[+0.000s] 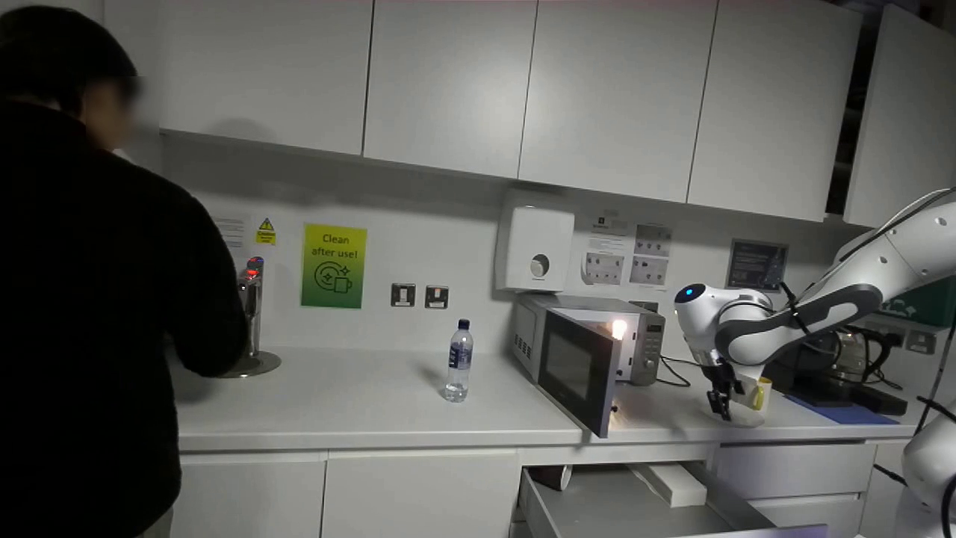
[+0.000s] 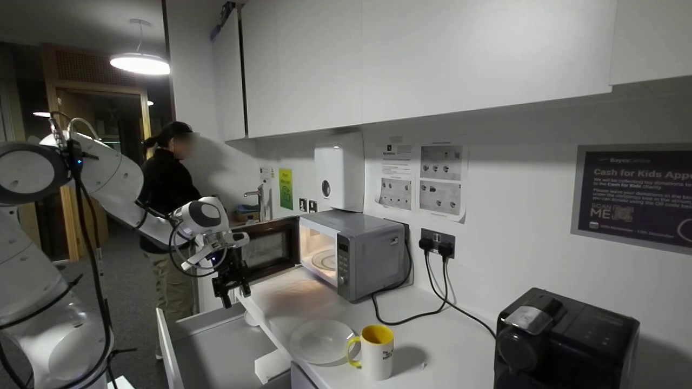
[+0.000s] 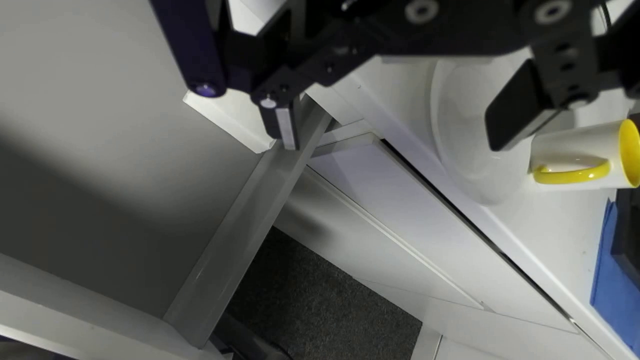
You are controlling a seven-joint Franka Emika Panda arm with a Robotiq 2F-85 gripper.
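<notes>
My gripper stands open, its fingertips far apart and nothing between them. Exterior view 2 has it hanging above the pulled-out drawer (image 2: 220, 347), near the counter's front edge. A white mug with yellow handle and inside (image 2: 377, 353) stands upright on the counter beside a clear plate (image 2: 318, 342); both are apart from the gripper. The microwave (image 2: 373, 253) has its door (image 1: 578, 372) swung open and its inside lit. A white box-like object (image 1: 674, 484) and a dark cup (image 1: 557, 477) lie in the drawer.
A water bottle (image 1: 458, 363) stands left of the microwave, with clear counter around it. A black coffee machine (image 2: 564, 337) is beyond the mug, and cables run behind. In exterior view 1 a person (image 1: 98, 296) stands at the far left, by the tap.
</notes>
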